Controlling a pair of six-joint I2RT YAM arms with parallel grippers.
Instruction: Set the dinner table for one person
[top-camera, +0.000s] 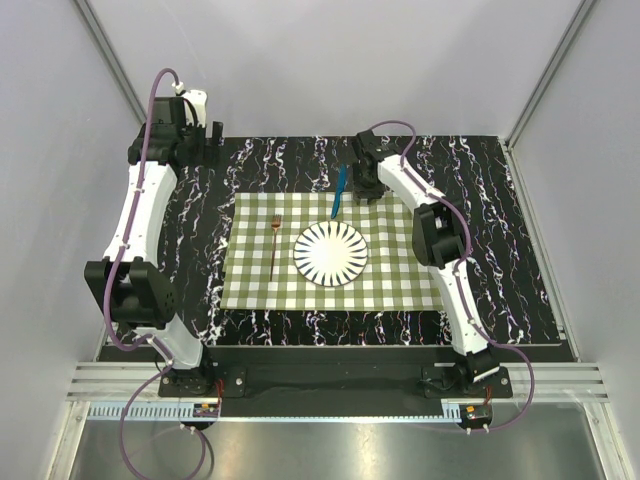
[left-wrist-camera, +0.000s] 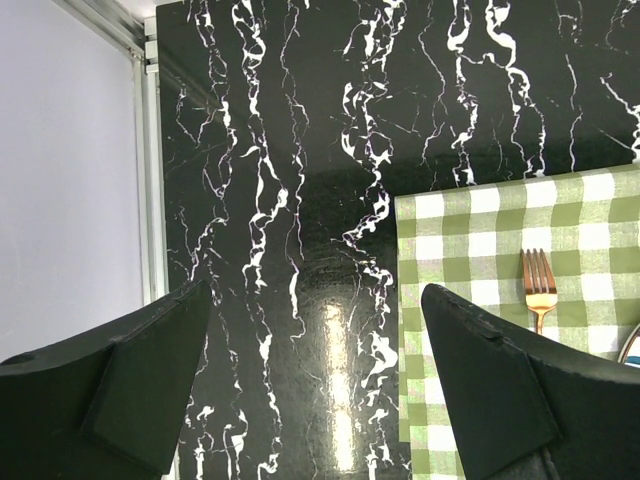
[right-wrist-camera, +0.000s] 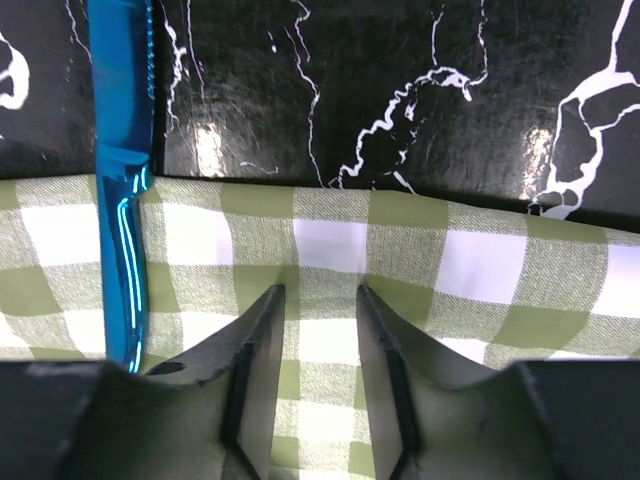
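Note:
A blue knife (top-camera: 338, 193) lies near the placemat's back edge, its handle on the cloth above the plate and its other end on the dark table. In the right wrist view the knife (right-wrist-camera: 122, 190) is left of my right gripper, whose fingers stand partly apart over bare cloth. The white plate with dark rays (top-camera: 330, 253) sits on the checkered placemat (top-camera: 400, 280). Left of the plate is a copper-coloured fork (top-camera: 275, 245). My left gripper is open above bare table, left of the mat, holding nothing.
Bare black marbled table (top-camera: 480, 230) lies right of the mat, with another free strip at its left. The right arm (top-camera: 430, 225) crosses the mat's back right corner and covers part of it. Pale walls stand around the table.

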